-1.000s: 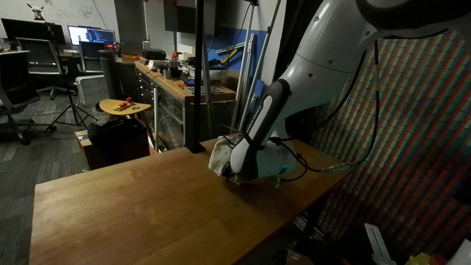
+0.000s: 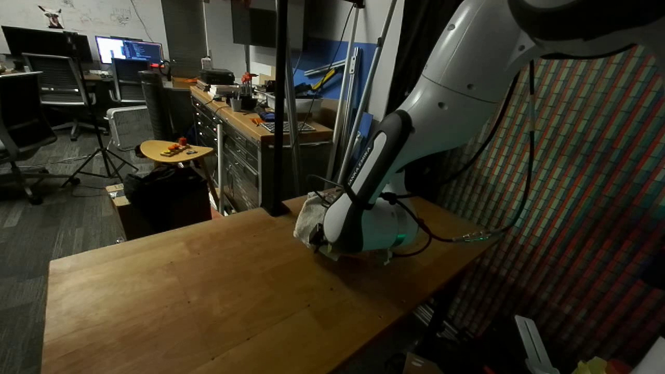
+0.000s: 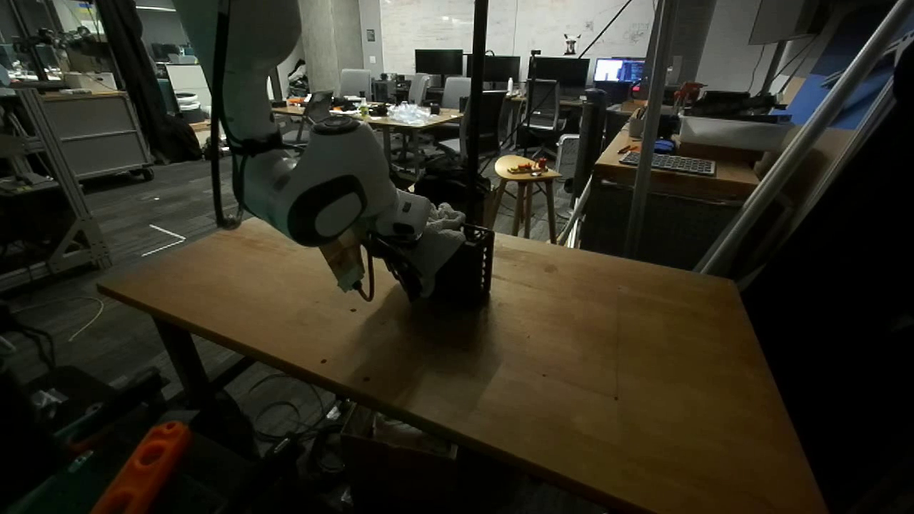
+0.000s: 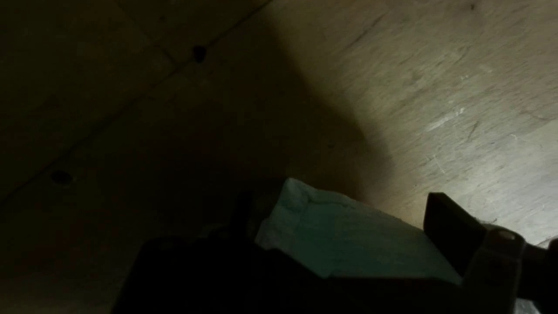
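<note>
A pale cloth [image 4: 355, 235] lies at the bottom of the wrist view, in the gap of my gripper. Its fingers stand apart, with a dark finger [image 4: 452, 230] to the right and the other lost in shadow to the left. In exterior view 2 the light cloth [image 3: 441, 244] bunches up against a black basket [image 3: 480, 265], partly behind the hand. Exterior view 1 shows the cloth [image 2: 308, 219] beside the hand, which is low over the table. Whether the fingers touch the cloth cannot be told.
Most of the wooden table [image 2: 187, 286] is bare, with wide free room away from the arm. A black upright post [image 2: 280, 124] rises at its far edge. A cable [image 2: 523, 187] hangs from the arm.
The arm has shifted only slightly in exterior view 1. Near the hand, the cloth's outline differs a little; the rest of the table looks the same.
</note>
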